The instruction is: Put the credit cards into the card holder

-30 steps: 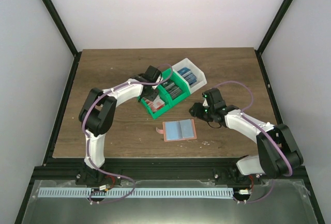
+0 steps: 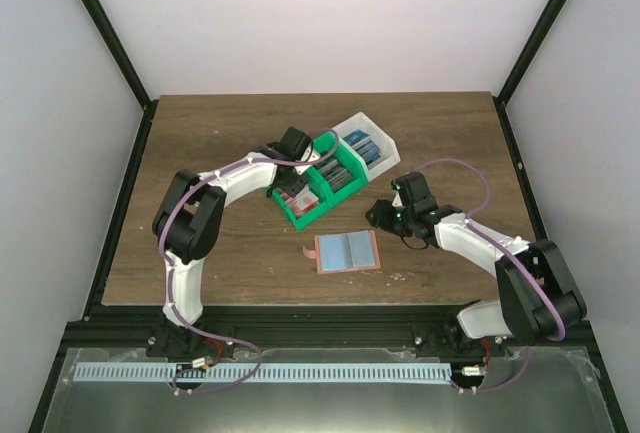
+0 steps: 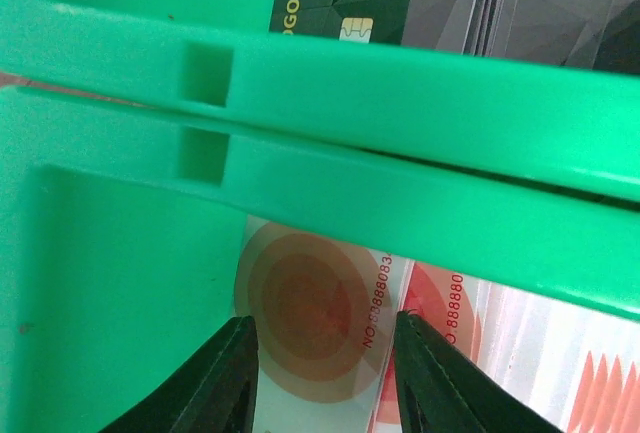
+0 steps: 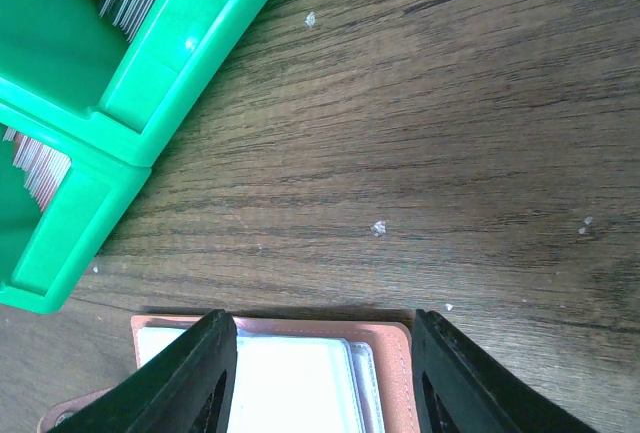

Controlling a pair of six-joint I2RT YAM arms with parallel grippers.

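Note:
Red-and-white credit cards (image 3: 310,313) stand in the near green compartment in the left wrist view. Over them is my left gripper, its fingers parted on either side of the front card's face; contact cannot be told. From above, the left gripper (image 2: 284,189) covers part of that compartment. The card holder (image 2: 347,252), pinkish with pale clear sleeves, lies opened flat on the table. My right gripper (image 2: 375,217) hovers up and right of it, open and empty. The holder's upper part (image 4: 398,353) shows between and behind the right fingers.
Dark cards (image 2: 336,173) fill the middle green compartment (image 2: 352,191). Beyond it a white bin (image 2: 385,159) contains blue cards (image 2: 363,145). The compartment walls stand close around the left fingers. Bare wooden table (image 2: 450,133) stretches on the right.
The left arm's cable has shifted slightly. Both arms, the bins and the card holder look the same as before.

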